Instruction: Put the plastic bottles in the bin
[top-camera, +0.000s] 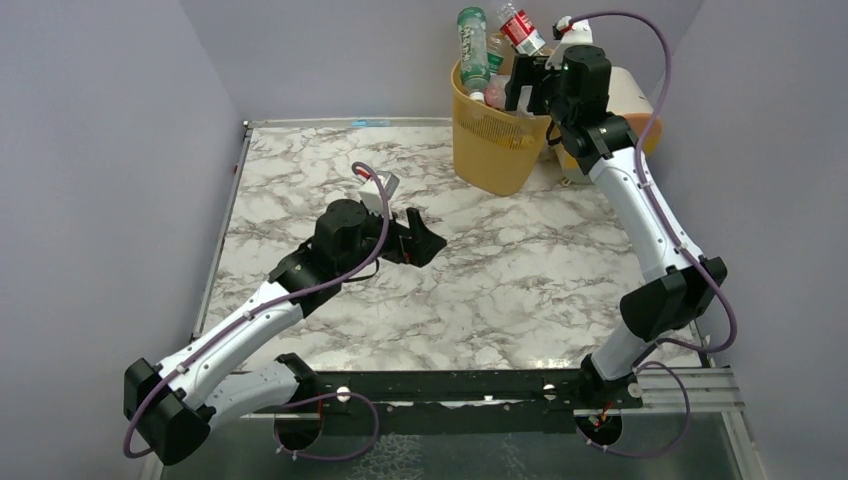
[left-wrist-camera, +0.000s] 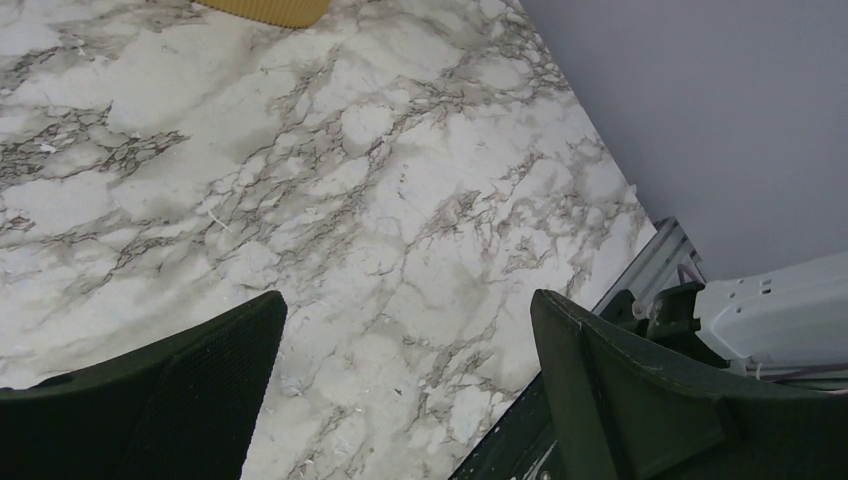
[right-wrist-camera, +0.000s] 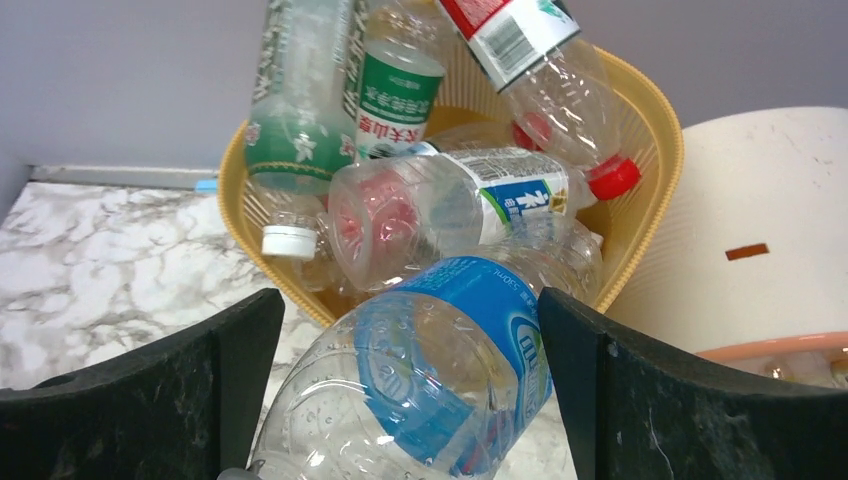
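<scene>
The yellow bin (top-camera: 496, 150) stands at the back right, filled with several plastic bottles: a green one (top-camera: 472, 50), a red-labelled one (top-camera: 519, 30) and others. My right gripper (top-camera: 527, 85) is over the bin, open; in the right wrist view a blue-labelled bottle (right-wrist-camera: 420, 380) lies at the bin's near side, between and below the spread fingers, and I cannot tell whether they touch it. My left gripper (top-camera: 418, 240) hangs open over the bare table, with only marble (left-wrist-camera: 400, 220) between its fingers in the left wrist view.
A cream and orange container (right-wrist-camera: 760, 230) stands right of the bin, partly behind my right arm. Grey walls enclose the sides and back. The middle and left of the table are clear.
</scene>
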